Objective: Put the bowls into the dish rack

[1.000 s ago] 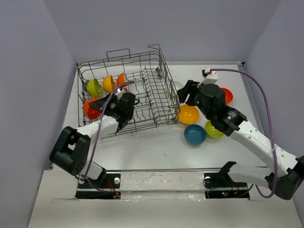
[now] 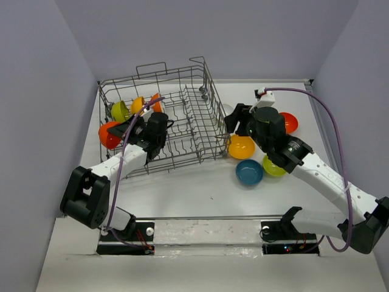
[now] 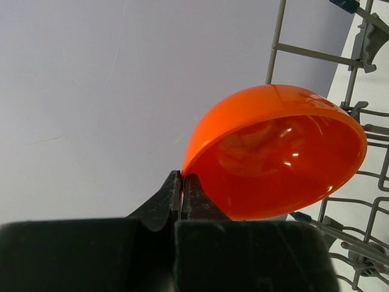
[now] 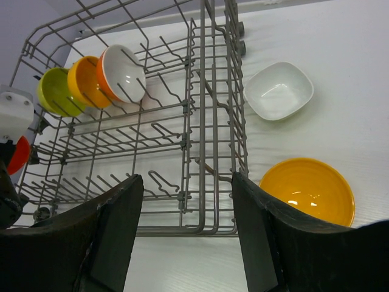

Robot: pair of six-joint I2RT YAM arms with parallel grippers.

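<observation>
An orange bowl (image 3: 273,158) hangs tilted at the rack's left side, my left gripper shut on its rim. In the top view it is the bowl (image 2: 108,135) at far left. A green (image 4: 58,91), a yellow (image 4: 82,82) and an orange-and-white bowl (image 4: 124,73) stand in the dish rack (image 4: 202,228). My right gripper is open above the rack's right end, nothing between its fingers.
Right of the rack lie a white bowl (image 4: 278,91), a yellow bowl (image 4: 307,188), a blue bowl (image 2: 249,172), a lime bowl (image 2: 273,167) and a red bowl (image 2: 289,120). The counter's front is clear.
My left gripper and the orange bowl have shifted left toward the rack's side. The right arm has moved very slightly.
</observation>
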